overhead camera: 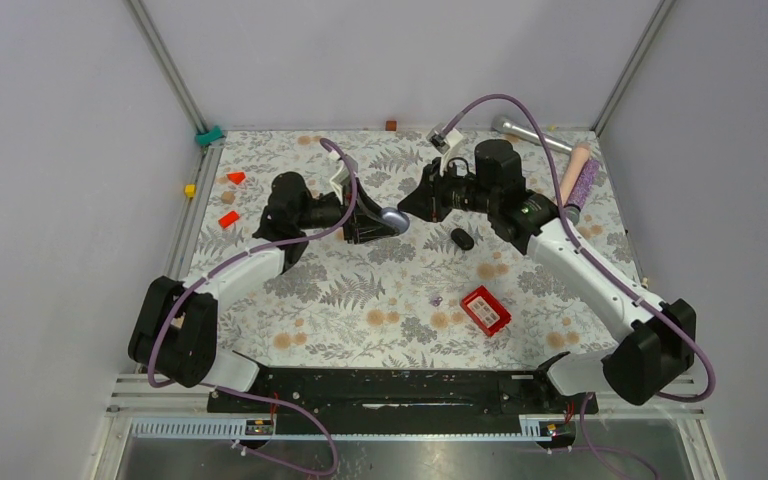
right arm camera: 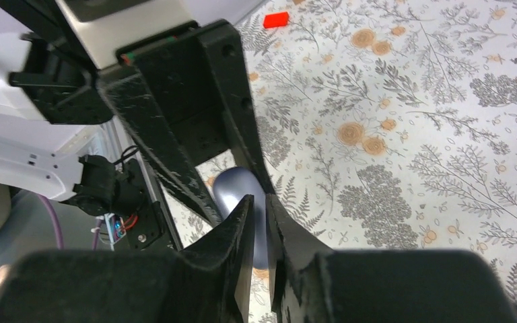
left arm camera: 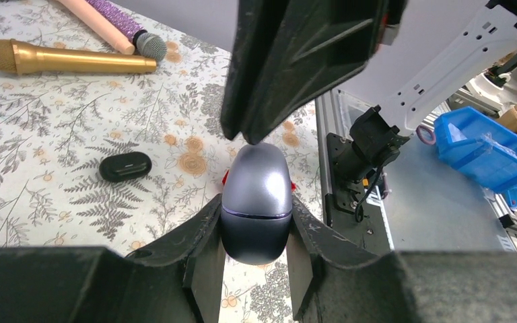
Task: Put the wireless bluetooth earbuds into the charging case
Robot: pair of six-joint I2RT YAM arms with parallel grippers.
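Note:
My left gripper is shut on the silver-and-black charging case (left arm camera: 256, 182), which is held upright above the table with its lid closed in the left wrist view. My right gripper is close beside it; its fingertips are at the case's top. Its fingers look closed together, and I cannot see anything between them. A small black oval object (overhead camera: 462, 238) lies on the table to the right of both grippers.
A red box (overhead camera: 485, 310) lies at the front right. Microphones and a pink roller lie at the back right. Small red blocks (overhead camera: 229, 218) lie at the left. The middle front of the patterned table is clear.

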